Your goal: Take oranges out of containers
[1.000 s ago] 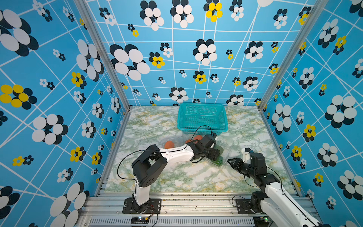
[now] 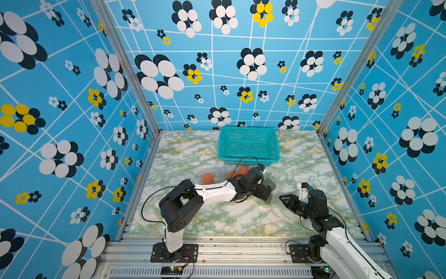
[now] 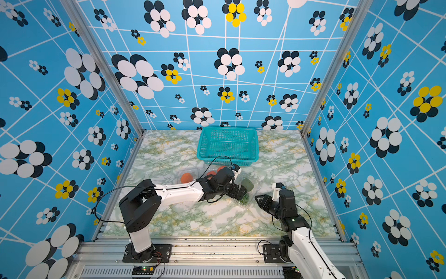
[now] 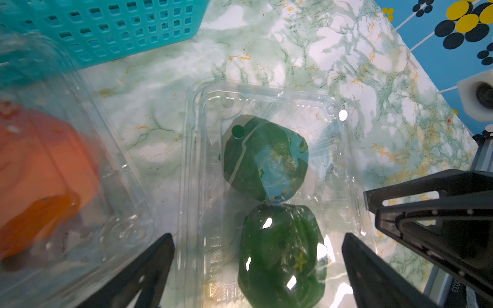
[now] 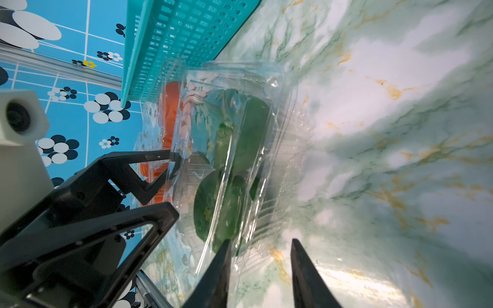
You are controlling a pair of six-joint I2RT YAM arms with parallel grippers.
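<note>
A clear container (image 4: 192, 169) holds two dark green fruits or vegetables (image 4: 280, 251). My left gripper is above it, fingers wide apart on either side of the nearer green piece and gripping nothing. To the left, an orange (image 4: 41, 174) lies in another clear container (image 4: 128, 215); more oranges (image 2: 207, 178) show behind the left arm in the top left view. At the green pieces' right side, my right gripper is part open beside the container's edge, with nothing evident between its fingers.
An empty teal basket (image 2: 248, 145) stands at the back middle, just behind the clear containers. Both grippers are close together over one container. Marbled table (image 2: 306, 162) is free on the right and along the front.
My left gripper has shifted slightly toward the front and now covers the nearer green piece in the top left view. The right arm has barely moved.
</note>
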